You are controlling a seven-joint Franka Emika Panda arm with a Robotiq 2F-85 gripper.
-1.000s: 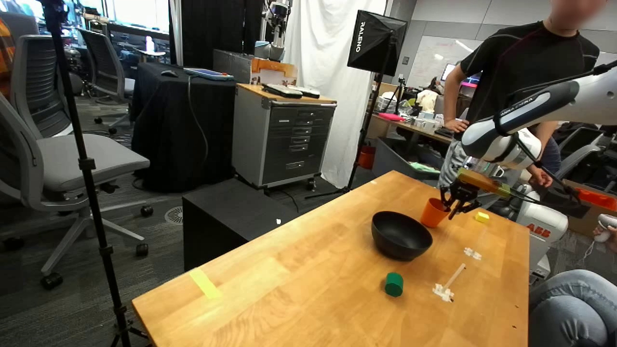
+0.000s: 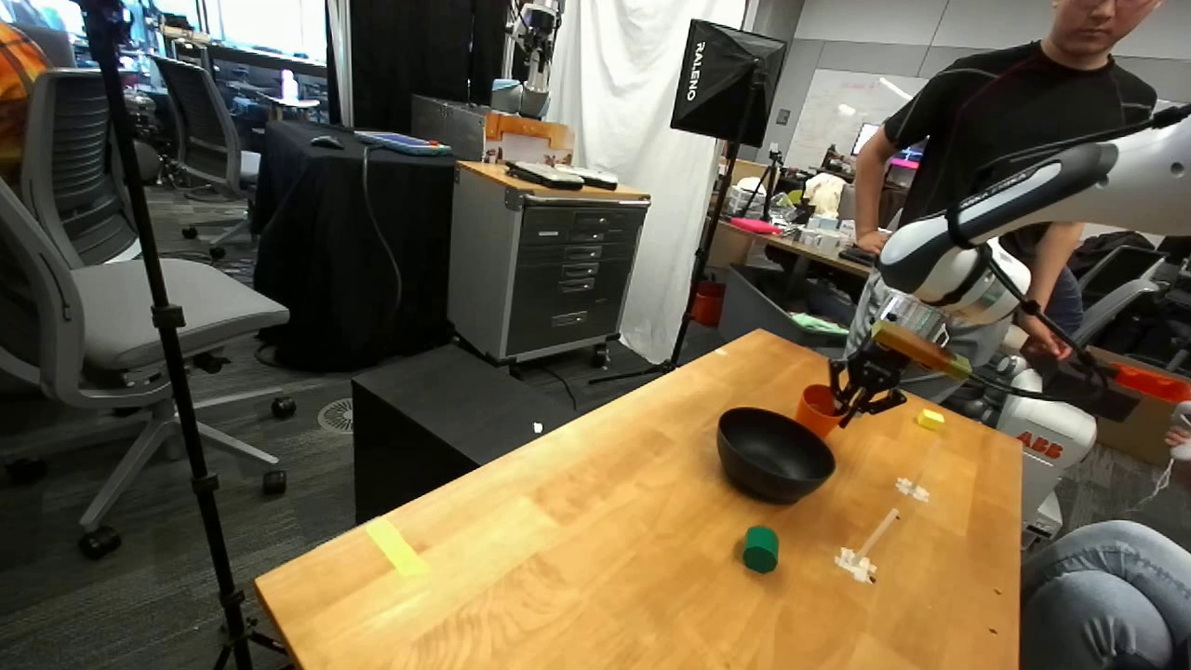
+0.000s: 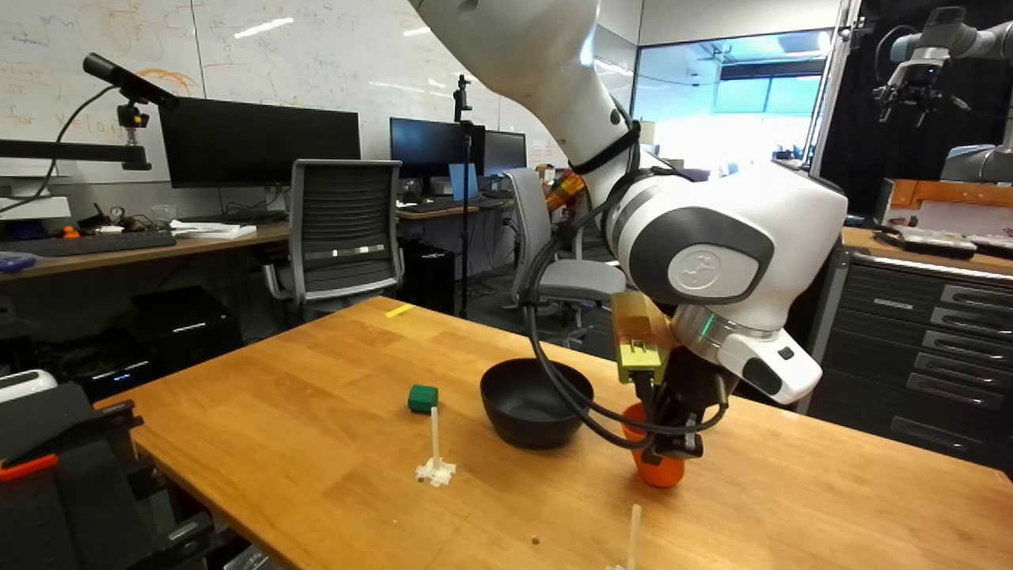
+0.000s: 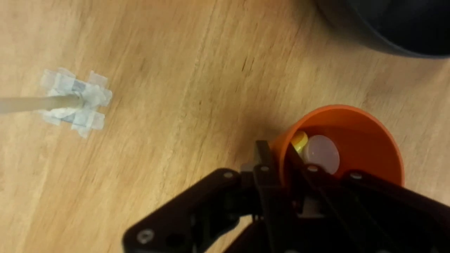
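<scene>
My gripper is shut on the near wall of an orange cup point(image 4: 346, 116), one finger inside the rim and one outside. Small items lie in the cup: a pale round piece point(image 4: 322, 154) and a yellow one point(image 4: 299, 141), partly covered by the inner finger. In exterior view 1 the cup point(image 2: 818, 414) is just behind the black bowl point(image 2: 770, 452), with my gripper point(image 2: 854, 408) at its right side. The second exterior view has the cup point(image 3: 662, 472) partly hidden by the gripper and cable; whether its base touches the table is hard to tell.
A green block point(image 2: 761, 549) lies in front of the bowl, and a yellow block point(image 2: 930, 419) sits near the right table edge. Thin upright pegs, one a pale stick point(image 3: 434, 435), are taped to the table. The table's left part is clear.
The gripper and the orange cup have shifted left in exterior view 1, closer to the black bowl. The bowl and both blocks have stayed put.
</scene>
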